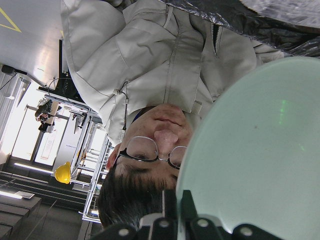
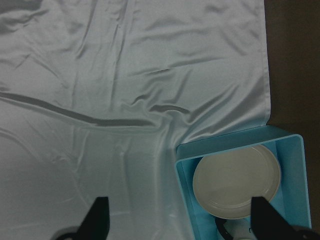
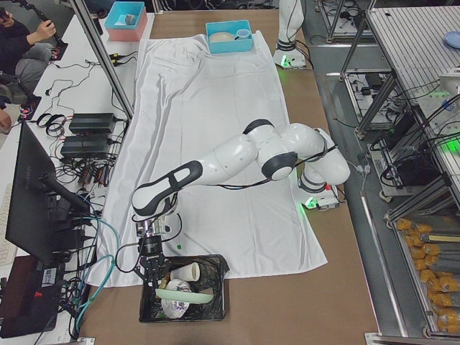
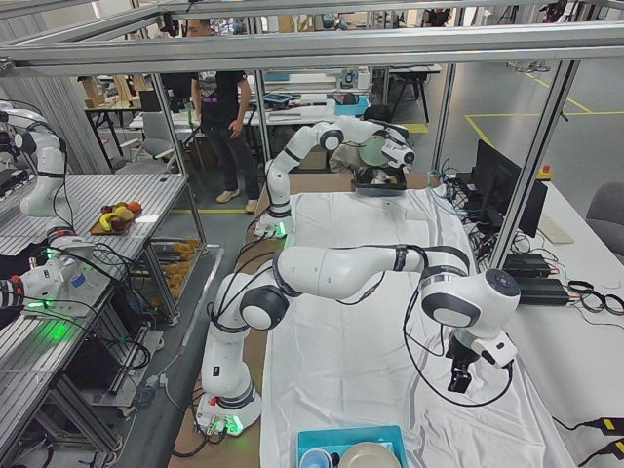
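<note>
My left gripper point(image 3: 154, 277) is at a black-lined bin point(image 3: 215, 309), shut on a pale green plate point(image 3: 183, 296), which is tilted on edge and fills much of the left wrist view point(image 1: 260, 145). A foil-covered round item point(image 3: 175, 309) and a white cylinder point(image 3: 185, 272) are in the bin. My right gripper point(image 4: 461, 375) hangs over the white cloth point(image 4: 351, 361); in the right wrist view its fingers stand apart, open, near a blue bin point(image 2: 295, 160) holding a cream plate point(image 2: 235, 177) and another partly hidden item.
The cloth between the two bins is largely clear. A monitor point(image 3: 32, 208), cables and black boxes point(image 3: 90, 122) line the side desk. A person in a pale jacket point(image 1: 155, 60) is close to the left wrist camera.
</note>
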